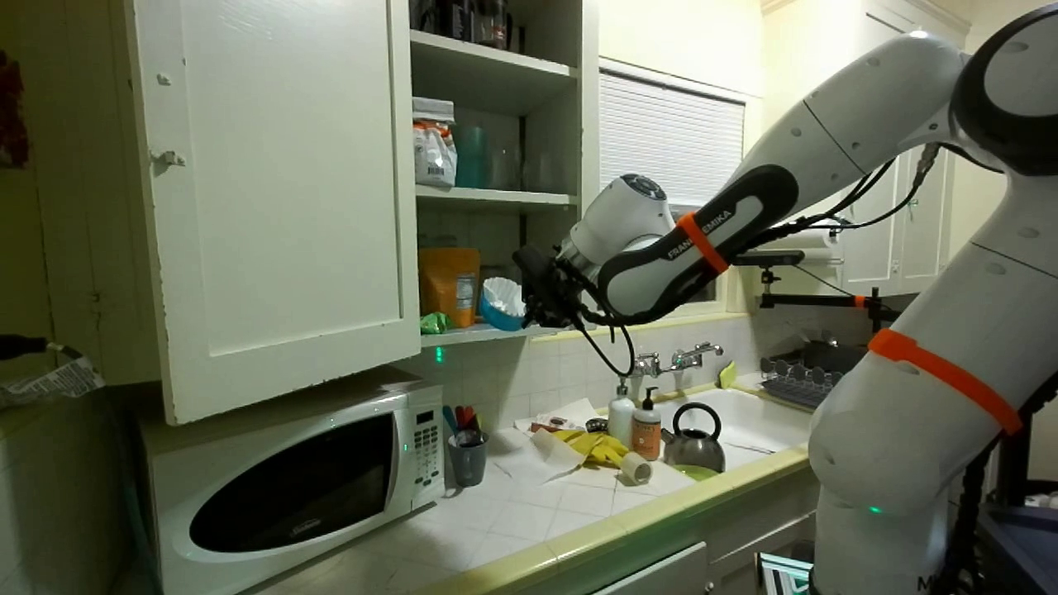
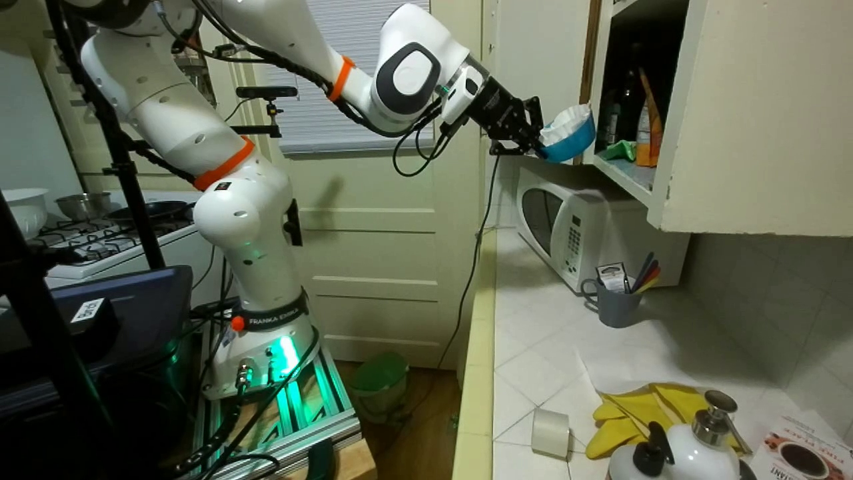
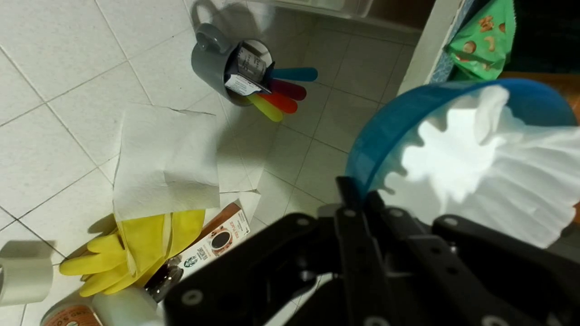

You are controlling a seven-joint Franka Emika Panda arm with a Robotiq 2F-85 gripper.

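Note:
A blue bowl (image 3: pixel 375 142) with white, pleated paper filters (image 3: pixel 505 168) inside is held tilted at the front of the open cabinet. My gripper is shut on the bowl's rim, one finger on each side of the wall. In exterior view 2 the bowl (image 2: pixel 572 144) hangs off the end of my gripper (image 2: pixel 534 144), close to the cabinet's lowest shelf. From exterior view 1 the bowl (image 1: pixel 503 309) appears right of an orange pouch (image 1: pixel 451 287), and the gripper's fingers are hard to make out there.
A green snack bag (image 1: pixel 434 323) lies on the lowest shelf. The open cabinet door (image 1: pixel 283 188) stands left of it. Below are a microwave (image 1: pixel 297 476), a grey mug (image 1: pixel 467 458) of utensils, yellow gloves (image 2: pixel 640 412) and a white paper roll (image 2: pixel 551 433) on the counter.

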